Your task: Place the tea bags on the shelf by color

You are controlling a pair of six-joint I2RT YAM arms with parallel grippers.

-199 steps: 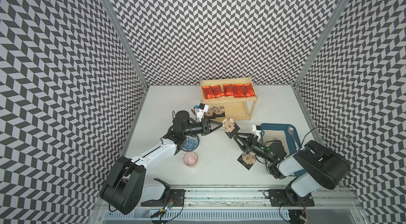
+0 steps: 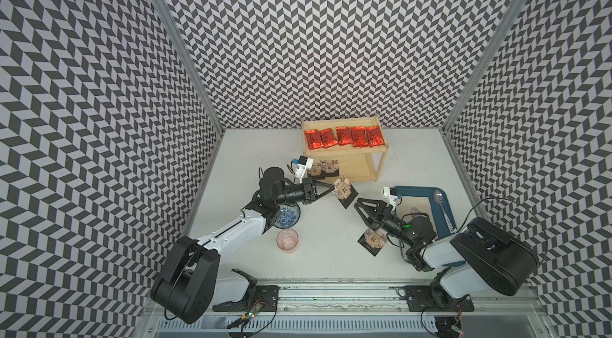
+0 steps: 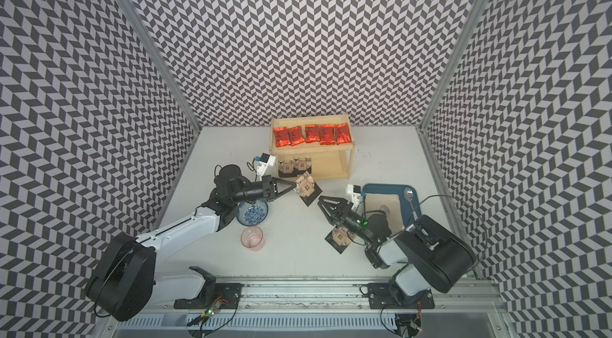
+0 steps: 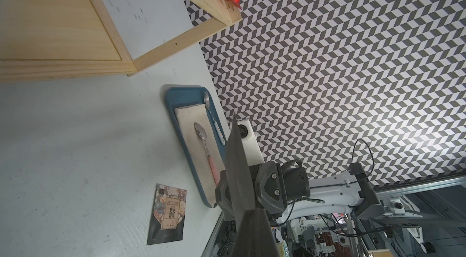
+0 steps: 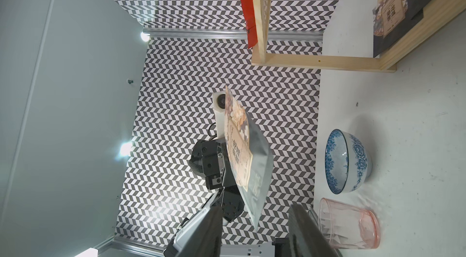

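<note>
My left gripper is shut on the upper edge of a dark tea bag with a floral label, held over the table in front of the shelf. In the left wrist view this bag appears nearly edge-on. Just off the bag's lower end, my right gripper stands open; nothing lies between its fingers. Another dark tea bag rests on the table below the right arm. Several red tea bags line the top of the wooden shelf; dark ones lie on its lower level, left side.
A blue tray with spoons and a cloth sits at the right, partly under the right arm. Beside the left arm are a blue-patterned bowl and a pink glass. The lower shelf's right part is bare.
About a second ago the right fingers were at the held bag's lower end; now they are slightly apart from it. The left arm barely moved.
</note>
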